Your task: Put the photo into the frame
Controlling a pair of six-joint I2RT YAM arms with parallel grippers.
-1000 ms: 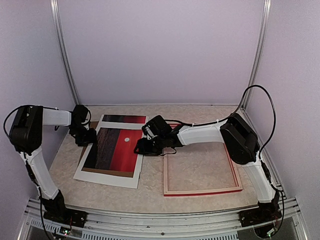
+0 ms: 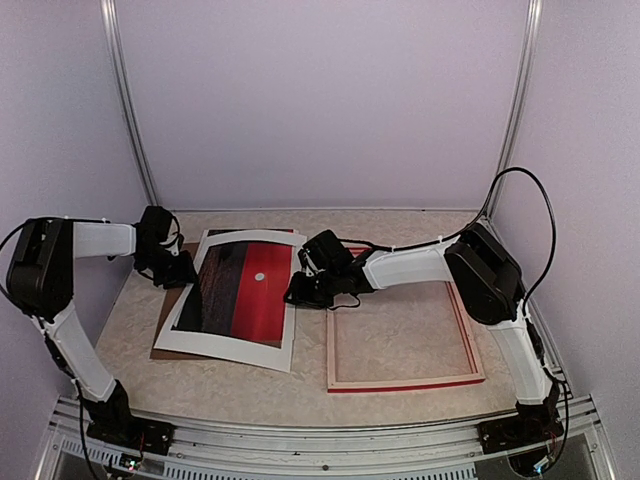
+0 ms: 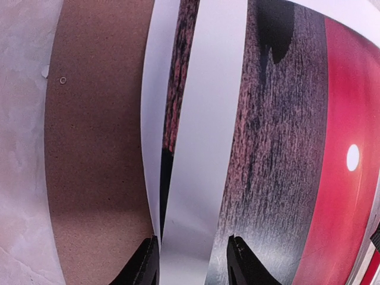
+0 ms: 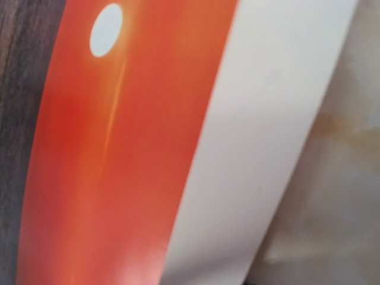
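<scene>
An open white mat lies atop a print with a dark band and a red band (image 2: 262, 310) on a brown board (image 3: 95, 148) at the left. My left gripper (image 2: 176, 272) is at its left edge; in the left wrist view its fingertips (image 3: 185, 261) are apart over the white border. My right gripper (image 2: 298, 295) is at the mat's right edge; in the right wrist view the red band (image 4: 119, 154) and border (image 4: 261, 119) show, but no fingers. The frame (image 2: 400, 382), pale with red edging, lies to the right.
The right arm reaches across the frame's back part. The tabletop (image 2: 250, 395) is bare in front of the mat. Walls surround the work area at back and sides.
The mat has shifted right over the print beneath. My right gripper has moved slightly right with it; my left gripper has risen slightly and moved a little.
</scene>
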